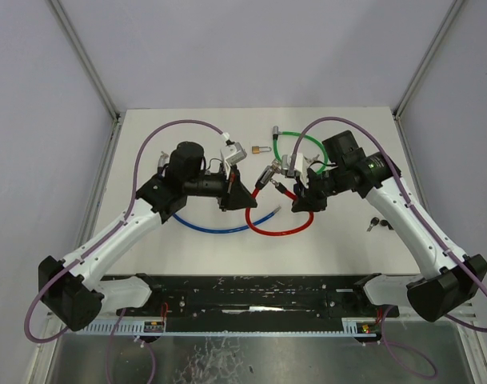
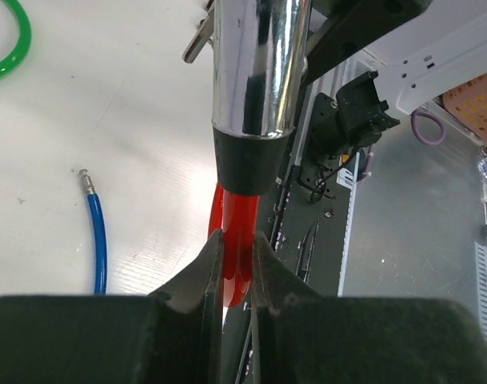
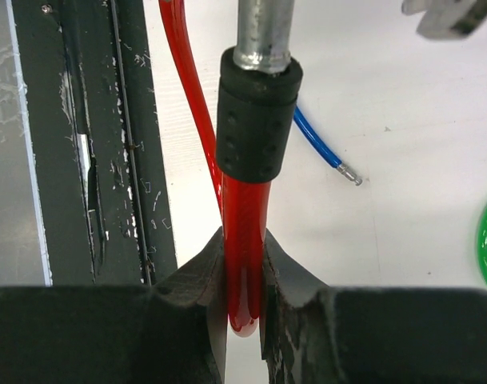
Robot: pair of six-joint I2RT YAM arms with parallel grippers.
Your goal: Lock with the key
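A red cable lock (image 1: 279,233) hangs in a loop between my two grippers. My left gripper (image 1: 253,194) is shut on the red cable (image 2: 240,220), just below the black collar of its wide chrome head (image 2: 257,80). On the other side, my right gripper (image 1: 296,195) is shut on the red cable (image 3: 245,212) below the black sleeve of the thinner silver end (image 3: 263,32). The two metal ends lie close together in the top view; whether they touch cannot be told. A flat metal piece (image 2: 199,40), perhaps a key, juts beside the chrome head.
A blue cable (image 1: 219,230) lies below on the white table, its metal tip (image 3: 349,173) free. Behind are a green cable (image 1: 317,142) and a small brass padlock (image 1: 261,150). Small dark pieces (image 1: 379,224) lie at the right. The front centre is clear.
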